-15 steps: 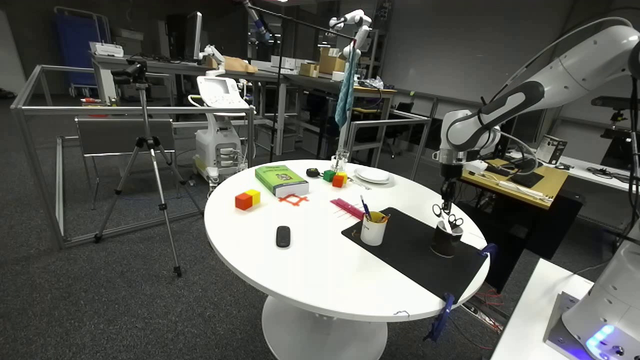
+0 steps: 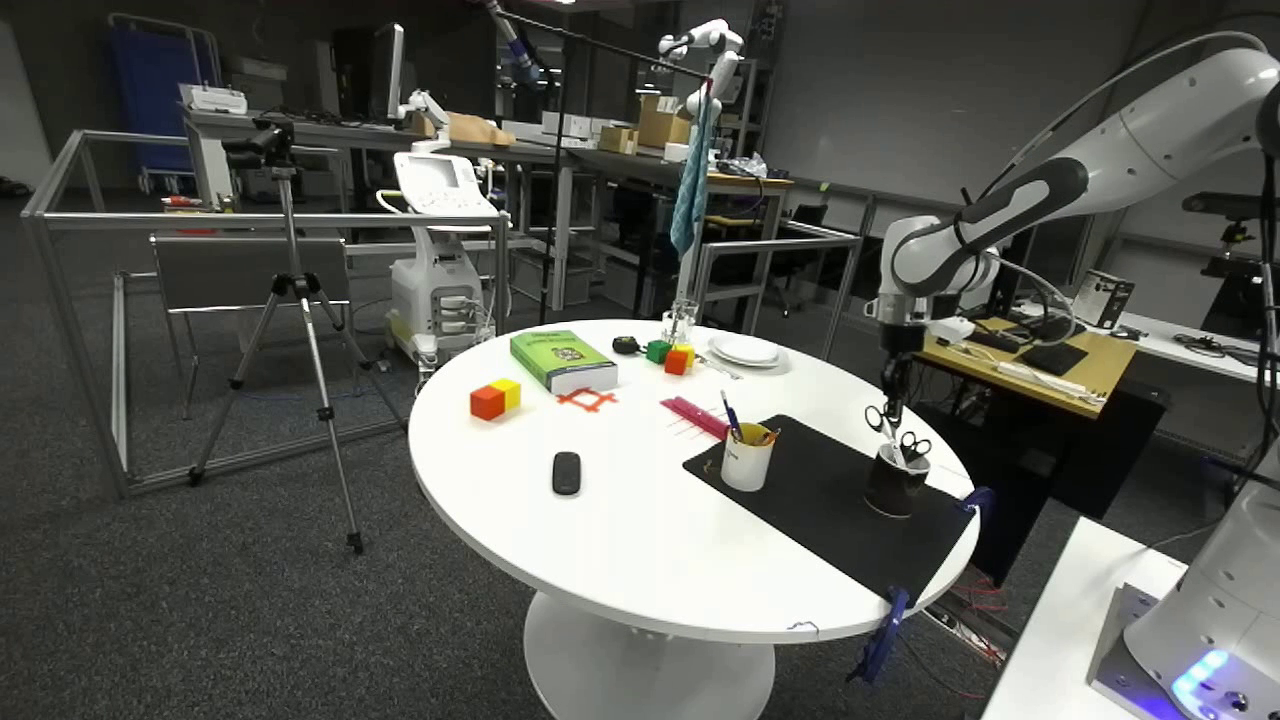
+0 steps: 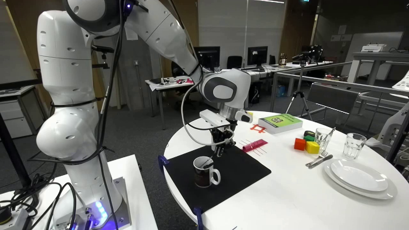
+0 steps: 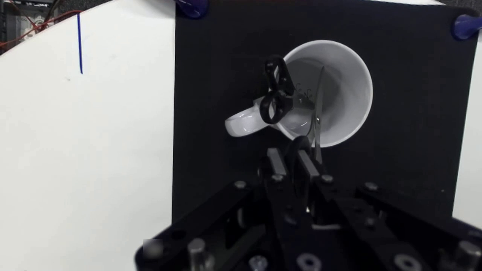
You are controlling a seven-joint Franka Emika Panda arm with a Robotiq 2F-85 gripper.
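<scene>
A pair of scissors with silver blades [image 4: 318, 104] stands tip-down in a mug [image 4: 357, 63], white inside with a dark lower outside. My gripper is shut on a dark handle loop of these scissors, just beyond the mug's rim; its lower part is hidden by the fingers. A second pair of scissors with black handles [image 4: 276, 97] leans on the rim beside the mug's handle. In exterior view 1 the gripper [image 2: 893, 402] points down above the mug [image 2: 894, 486], which stands upright on a black mat [image 2: 816, 504].
A white pen cup [image 2: 746, 462] stands on the mat's far side from the arm. Blue clamps [image 2: 888, 630] grip the mat's edge. Elsewhere on the round table lie a green book [image 2: 561, 360], a black mouse [image 2: 566, 473], coloured cubes [image 2: 488, 402] and plates [image 2: 746, 349].
The mug and the scissors' handles have shifted very slightly to the right in exterior view 1. The arm has barely moved, and the gripper remains over the mug.
</scene>
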